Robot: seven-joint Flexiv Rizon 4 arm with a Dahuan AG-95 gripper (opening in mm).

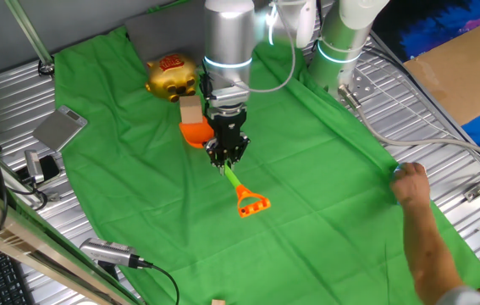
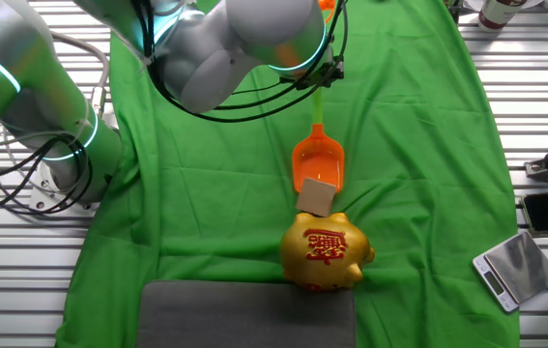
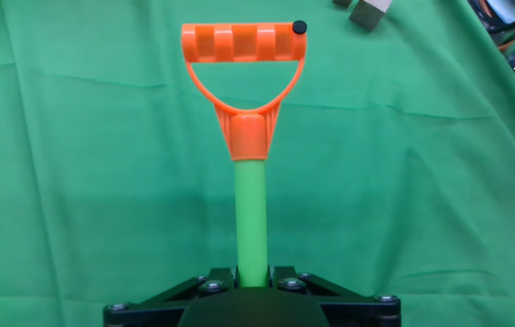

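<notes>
My gripper is shut on the green shaft of a toy shovel (image 3: pixel 251 204). The shovel's orange D-shaped handle (image 1: pixel 252 203) points away from the arm toward the front of the cloth. On the other side of the gripper lies its orange scoop (image 2: pixel 318 160). A wooden block (image 2: pixel 317 197) is at the scoop's front lip, between it and a golden piggy bank (image 2: pixel 324 250); I cannot tell whether any of the block rests on the lip. In the first exterior view the arm partly hides the scoop (image 1: pixel 194 134).
A person's hand (image 1: pixel 411 185) reaches in at the right edge of the green cloth (image 1: pixel 324 229). A dark flat panel (image 2: pixel 245 314) lies behind the piggy bank, a small scale (image 1: pixel 60 129) to the left. Open cloth spreads in front of the gripper.
</notes>
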